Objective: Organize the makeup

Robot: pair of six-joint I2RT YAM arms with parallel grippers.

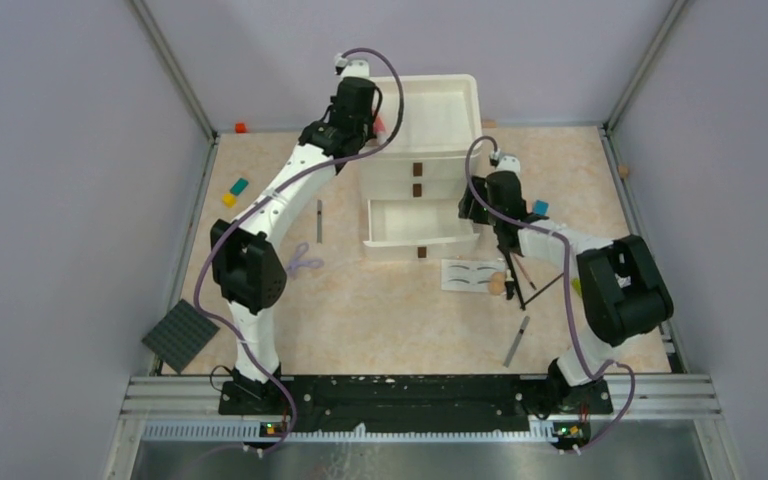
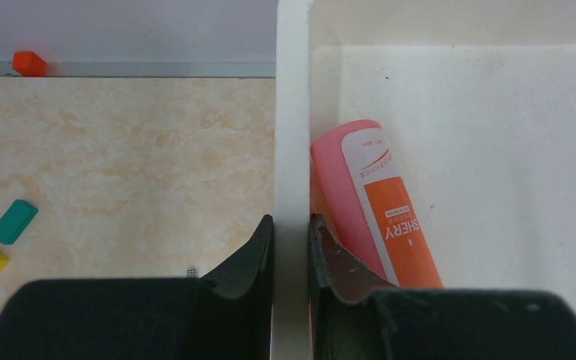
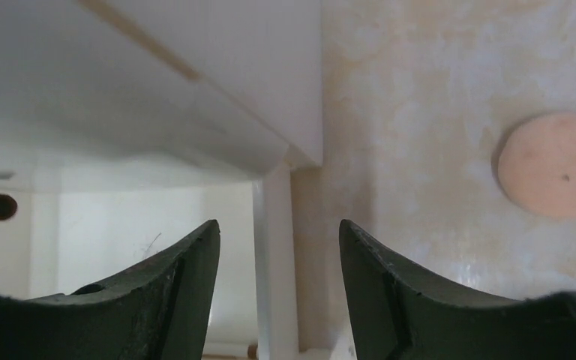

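Note:
The white drawer organizer has its lower drawer pulled out. My left gripper has its fingers closed on the upper box's white rim, upright between them. A pink bottle with an orange label lies inside that box, beside the rim. My right gripper stands open at the lower drawer's right wall, under the upper box's corner, with that wall between and beyond its fingertips. A peach round pad lies on the table to its right.
A white sheet with brows, brushes and a grey stick lie front right. Purple scissors, small blocks and a dark grid pad are on the left. The front middle is clear.

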